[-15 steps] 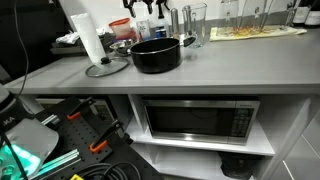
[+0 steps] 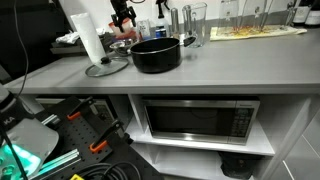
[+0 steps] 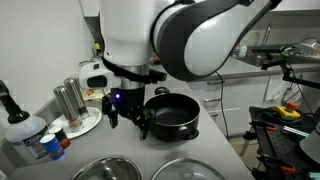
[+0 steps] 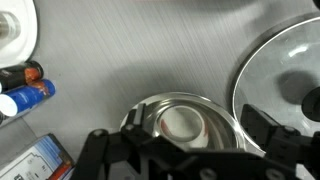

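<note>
My gripper is open, its two black fingers spread with nothing between them. Below it in the wrist view lies a shiny metal bowl [image 4: 213,116], partly covered by the gripper. A glass lid [image 4: 282,75] with a black knob rests flat at the right of that view. The exterior view from the counter's front has the gripper [image 2: 122,20] in the air above the bowl [image 2: 122,48], left of the black pot [image 2: 157,56]. In the other exterior view the pot [image 3: 172,115] stands behind the lid [image 3: 190,174].
A paper towel roll [image 2: 88,38] stands left on the counter. Bottles, a blue-labelled can [image 3: 52,147] and a white plate [image 3: 85,125] crowd the area beside the bowl. Tall glasses [image 2: 198,22] line the back. The counter's right front [image 2: 250,68] is clear.
In the first exterior view my gripper has moved left and slightly lower, from near the pot toward the space over the metal bowl. The pot and lid have stayed put.
</note>
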